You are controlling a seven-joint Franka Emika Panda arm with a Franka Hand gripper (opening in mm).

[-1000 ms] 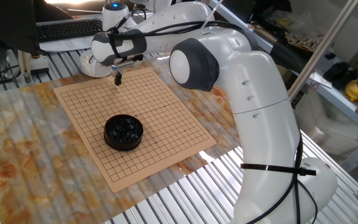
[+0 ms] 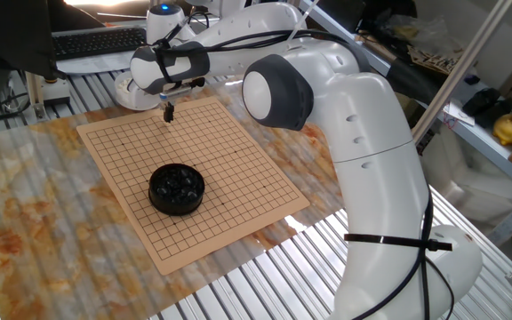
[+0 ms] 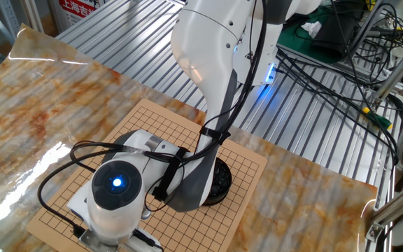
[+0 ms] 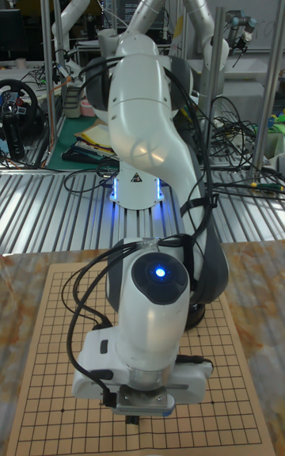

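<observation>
A tan board with a black grid (image 2: 247, 191) lies flat on the marble-patterned table cover. On it, towards one side, stands a round black bowl (image 2: 177, 189) filled with black glossy pieces. My gripper (image 2: 169, 114) hangs above the far part of the board, well away from the bowl; its dark fingers look close together, too small to tell whether they are parted or hold anything. In exterior view 2 the arm covers part of the bowl (image 3: 220, 183), and the fingers are hidden under the hand. Exterior view 3 shows only a dark fingertip below the hand, over the board (image 4: 47, 355).
Behind the board's far edge sits a white round container (image 2: 135, 92), partly hidden by the arm. A black keyboard (image 2: 99, 42) lies farther back. The marble-patterned cover (image 2: 38, 204) left of the board is clear. Metal slats (image 3: 117, 45) surround the cover.
</observation>
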